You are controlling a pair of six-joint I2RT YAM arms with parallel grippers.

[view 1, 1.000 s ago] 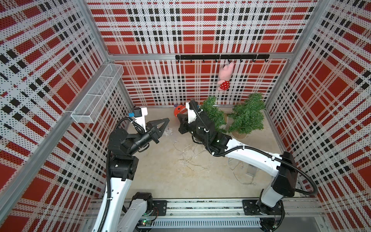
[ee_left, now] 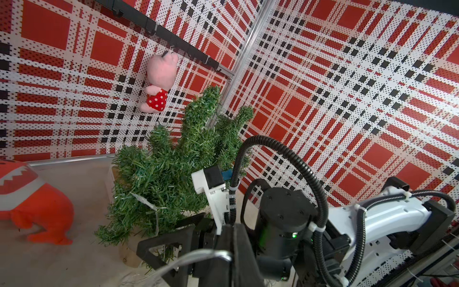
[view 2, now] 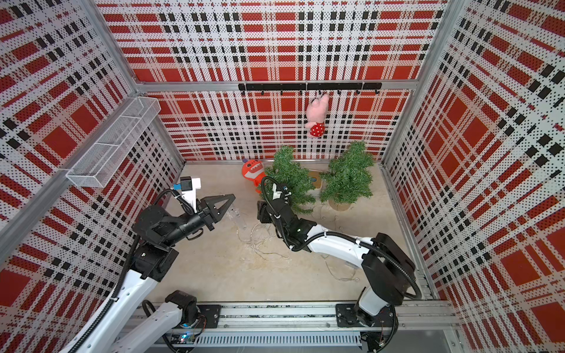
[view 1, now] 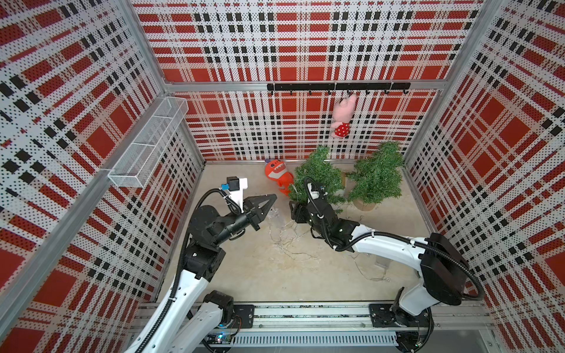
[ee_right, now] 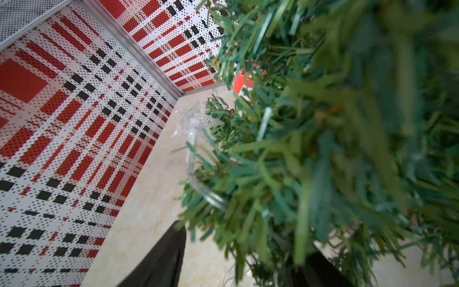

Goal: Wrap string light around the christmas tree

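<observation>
The nearer left Christmas tree (view 1: pixel 317 167) stands at the back middle, the other tree (view 1: pixel 376 173) to its right. My left gripper (view 1: pixel 269 199) is shut, left of my right gripper; a clear strand of the string light crosses its tip in the left wrist view. My right gripper is part open at the tree's front, its fingers against the branches, partly hidden by them. A clear piece of the string light (ee_right: pixel 193 124) sits at the branches' edge. Thin wires lie loose on the table (view 1: pixel 247 270).
An orange plush toy (view 1: pixel 279 179) sits left of the trees. A pink plush pig (view 1: pixel 343 114) hangs from a black hook rail (view 1: pixel 303 86). A wire basket (view 1: pixel 147 147) is on the left wall. The table's front middle is clear apart from wires.
My left gripper has moved right toward the middle. My right gripper swung toward the front, uncovering the orange toy.
</observation>
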